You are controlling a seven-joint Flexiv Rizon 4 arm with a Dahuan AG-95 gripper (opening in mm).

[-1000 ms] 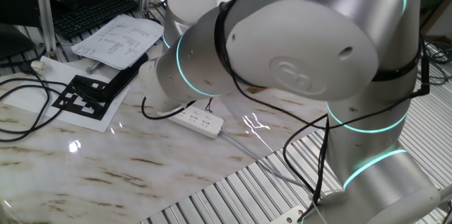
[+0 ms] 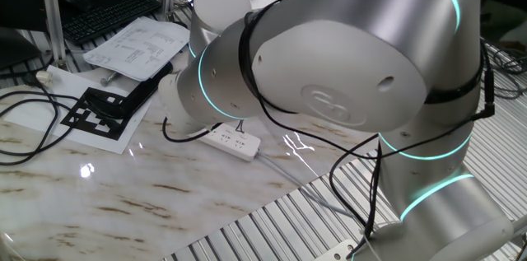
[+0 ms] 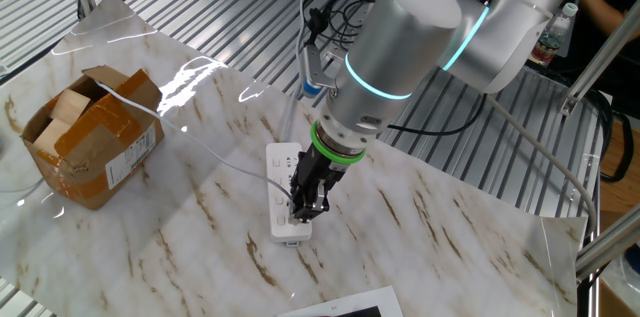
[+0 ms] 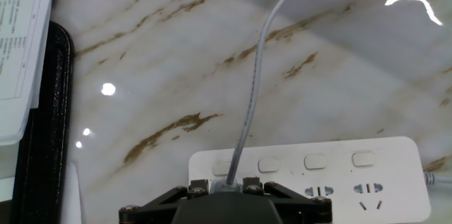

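Note:
A white power strip (image 4: 399, 174) with several sockets and switches lies on the marble-patterned table. My gripper is over its left part in the wrist view, with its fingers close on both sides of a greyish plug (image 4: 220, 186). From that plug a thin grey cable (image 4: 257, 68) runs up and away. In exterior view 2 the gripper (image 3: 308, 207) points down at the near end of the strip (image 3: 282, 162). Whether the plug's pins are in a socket is hidden. The arm covers the gripper in exterior view 1, where part of the strip (image 2: 239, 143) shows.
An open cardboard box (image 3: 95, 142) stands to the left in exterior view 2, the thin cable passing over it. A sheet with a black marker (image 2: 99, 121), papers (image 2: 136, 47) and black cables (image 2: 49, 109) occupy the far side. The table's near area in exterior view 1 is clear.
Over the last second the arm has shifted slightly left and lower in exterior view 1. The power strip looks unmoved.

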